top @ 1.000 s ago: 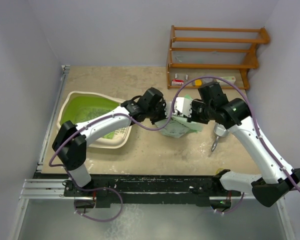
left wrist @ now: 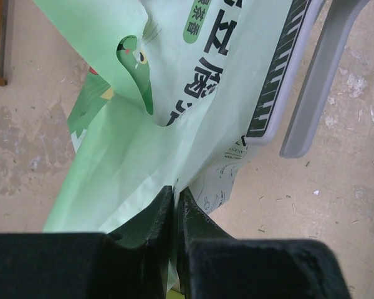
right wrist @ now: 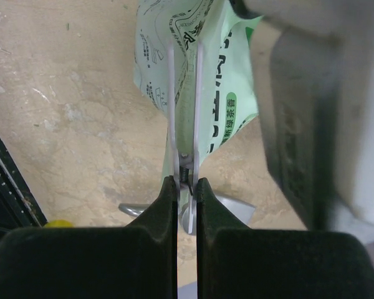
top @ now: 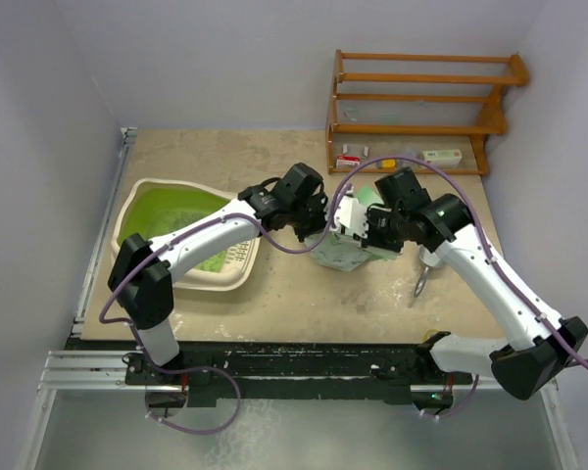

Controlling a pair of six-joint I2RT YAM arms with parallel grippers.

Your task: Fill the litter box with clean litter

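A pale green printed litter bag (top: 338, 253) is between my grippers at centre. My left gripper is shut on the bag's creased top. My right gripper is shut on a pale lilac clip, whose long bars lie along the bag; in the left wrist view a similar bar (left wrist: 311, 81) shows at upper right. The litter box (top: 235, 269), cream with a green inside, sits at left, partly hidden by my left arm.
A scoop (top: 421, 279) lies at the right. A wooden shelf (top: 421, 127) with small items stands at the back. The table's front middle (top: 314, 313) is clear.
Both arms have shifted slightly at the bag, the left gripper a little upward in the top view and the right arm slightly leftward.
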